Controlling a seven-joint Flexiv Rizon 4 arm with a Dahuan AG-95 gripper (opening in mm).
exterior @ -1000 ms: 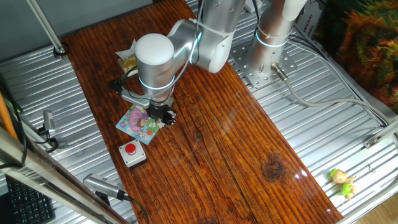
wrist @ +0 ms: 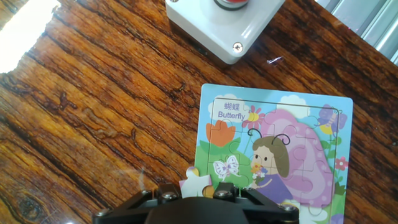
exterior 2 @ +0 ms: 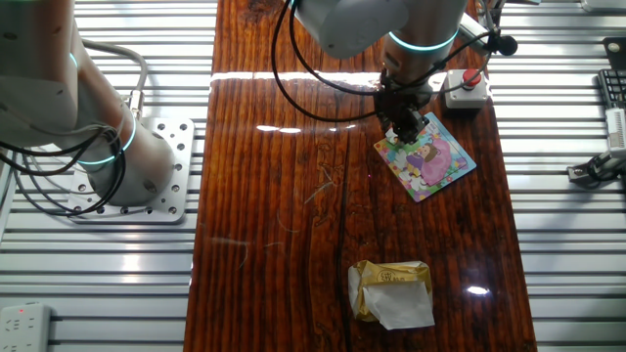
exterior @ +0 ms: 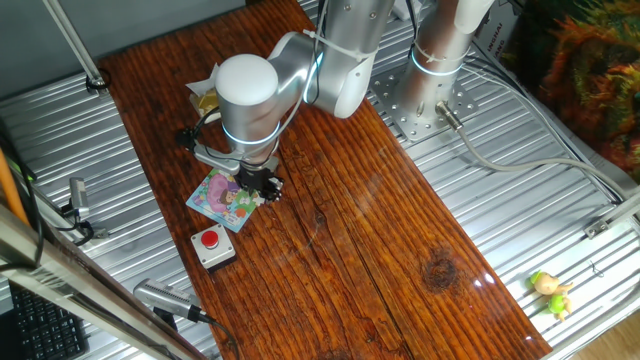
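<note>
In the wrist view a square butterfly jigsaw puzzle (wrist: 267, 134) lies on the table, with a girl, a pink wing and flowers printed on it. A loose pale puzzle piece (wrist: 195, 183) overlaps the board's left edge, between the black fingertips of my gripper. The piece spans about the whole gap, but whether the fingers grip it or merely stand around it cannot be made out. Its lower part is hidden by the gripper. From outside, my gripper (exterior 2: 403, 112) is low at one corner of the puzzle (exterior 2: 427, 161).
A grey box with a red button (exterior: 212, 243) stands near the puzzle at the table's edge. Behind the arm lies a gold-and-white packet (exterior 2: 391, 293). Much of the wooden table (exterior: 350, 250) is bare. A small toy (exterior: 551, 293) sits on the metal slats.
</note>
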